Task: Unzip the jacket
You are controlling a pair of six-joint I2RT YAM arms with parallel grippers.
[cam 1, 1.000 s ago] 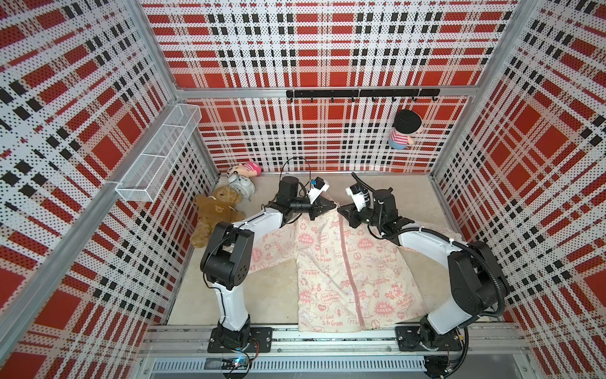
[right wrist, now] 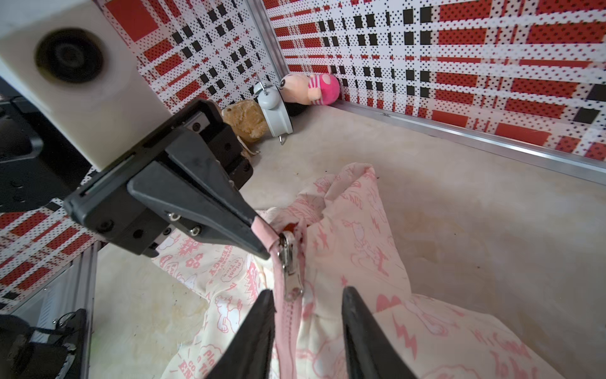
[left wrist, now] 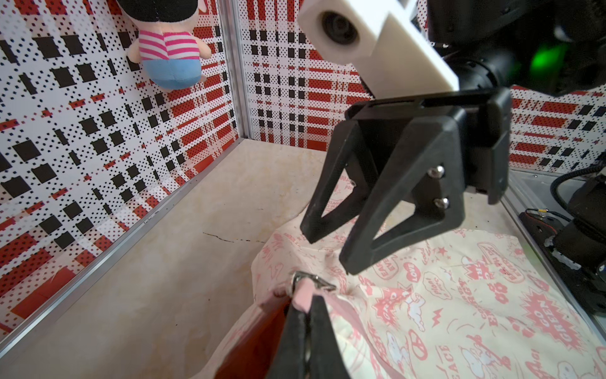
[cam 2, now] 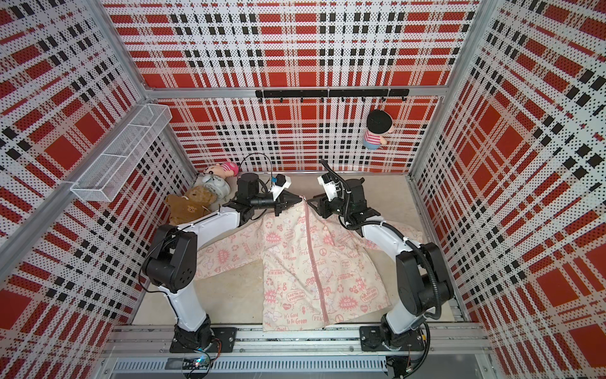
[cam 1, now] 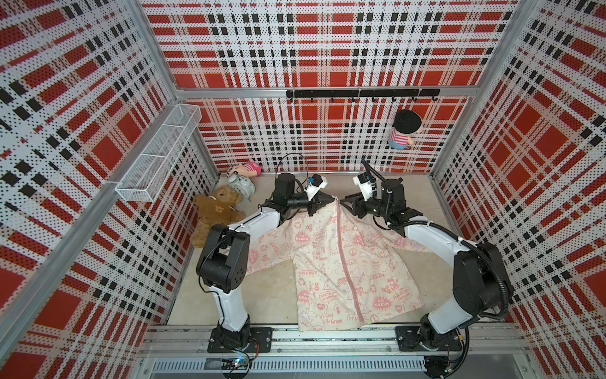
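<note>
A cream jacket point(cam 1: 322, 278) with pink print and a pink zipper point(cam 1: 344, 265) lies across the table. My left gripper is shut on the pink zipper tape at the collar, holding that end raised. The metal zipper pull point(right wrist: 290, 265) hangs just beyond its fingertips. My right gripper stands open just short of the pull, nothing between its fingers; in the left wrist view its fingers are above and beside the pull.
Plush toys point(cam 1: 214, 214) sit at the left edge. A wire basket point(cam 1: 151, 158) is mounted on the left wall, and a doll point(cam 1: 404, 129) hangs on the back wall. Bare table point(right wrist: 479, 227) lies behind the collar.
Since about a second ago my right gripper has risen toward the back, to the collar's height. My left gripper rose slightly with the held collar.
</note>
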